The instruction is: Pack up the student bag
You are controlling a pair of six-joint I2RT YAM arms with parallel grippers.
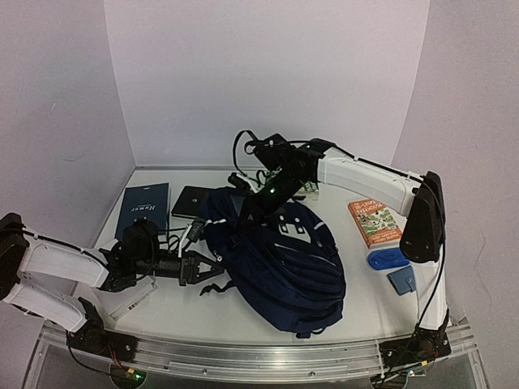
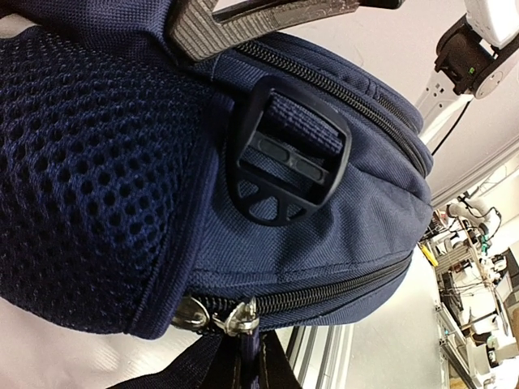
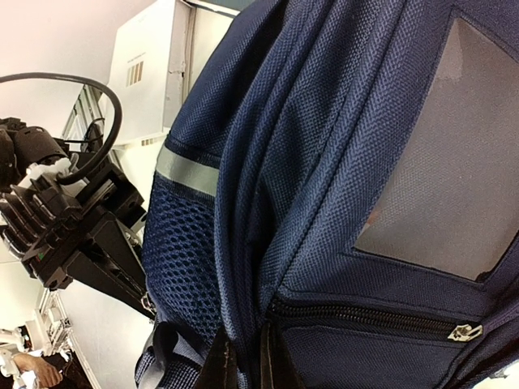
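Note:
A navy backpack [image 1: 284,279] lies in the middle of the table, slanting toward the front right. In the left wrist view, my left gripper is shut on a metal zipper pull [image 2: 241,318] at the end of a black zipper, below a mesh pocket [image 2: 97,170] and a black buckle [image 2: 292,162]. My right gripper is shut on a folded edge of the bag's fabric [image 3: 239,284], near its upper left end. The bag's inside does not show.
At the back left lie a dark blue book [image 1: 144,207] and a black flat item [image 1: 190,202]. On the right are an orange book [image 1: 375,223], a blue case [image 1: 388,258] and a small blue notebook [image 1: 401,280]. Another book [image 1: 308,191] is partly hidden behind the right arm.

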